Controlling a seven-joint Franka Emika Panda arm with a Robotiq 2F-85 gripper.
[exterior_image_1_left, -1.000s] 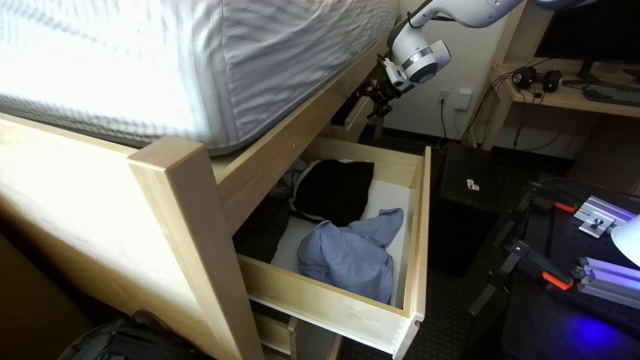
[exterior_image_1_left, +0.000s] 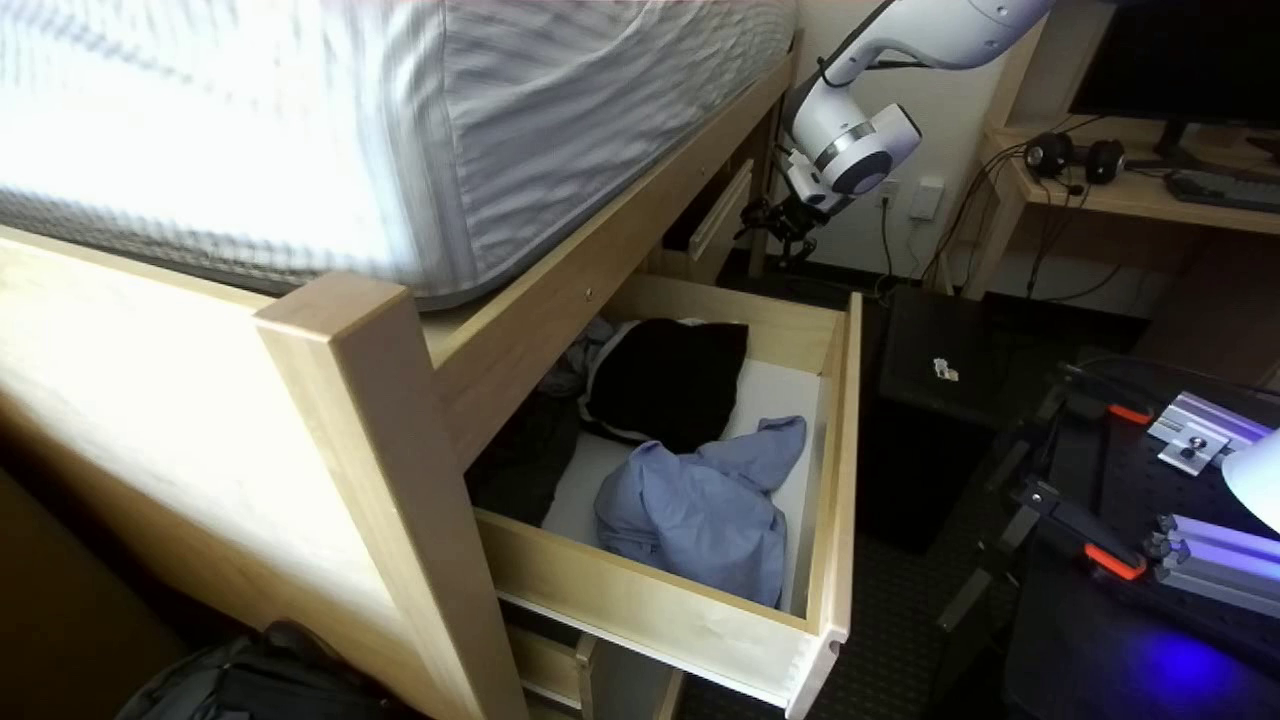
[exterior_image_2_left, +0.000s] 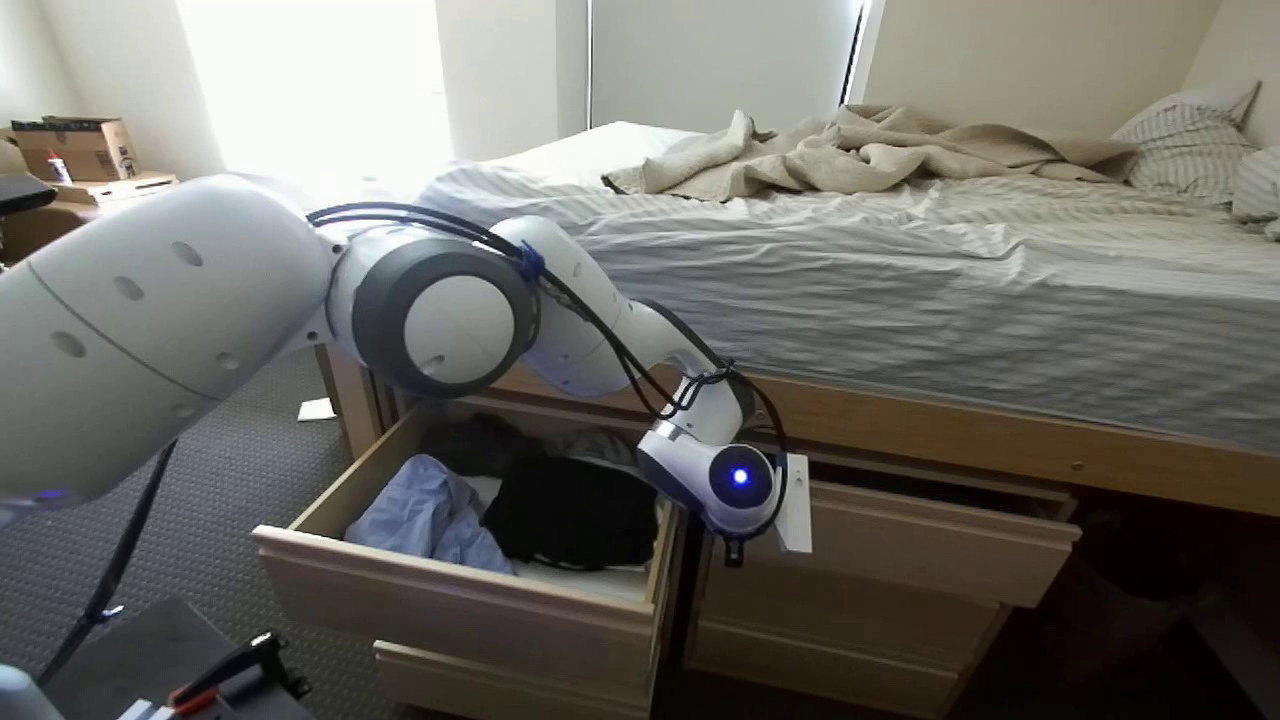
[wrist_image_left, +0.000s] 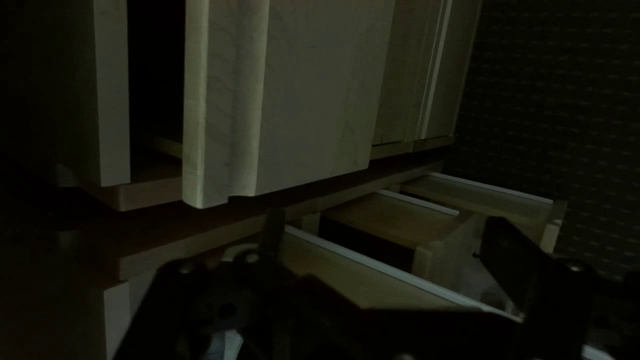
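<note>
My gripper is open in the wrist view, its two dark fingers well apart with nothing visible between them. In exterior view 1, the gripper (exterior_image_1_left: 780, 228) hangs off the side of the bed, past the far end of a pulled-out drawer (exterior_image_1_left: 847, 480). That drawer holds a blue cloth (exterior_image_1_left: 696, 510) and a black cloth (exterior_image_1_left: 669, 382). Beside the gripper, a second drawer (exterior_image_2_left: 936, 528) stands part way out, to the right in exterior view 2. From that side the wrist hides most of the gripper. The wrist view is very dark.
A wooden bed rail (exterior_image_1_left: 588, 294) runs just above the drawers. Below the open drawer, a lower drawer (exterior_image_2_left: 480, 678) also sticks out. A black box (exterior_image_1_left: 948, 360) stands on the floor close to the drawer front, and a desk (exterior_image_1_left: 1134, 198) is at the back right.
In exterior view 1, the gripper has moved right and slightly down, away from the bed rail, and its wrist has turned somewhat. The drawers and cloths look unchanged.
</note>
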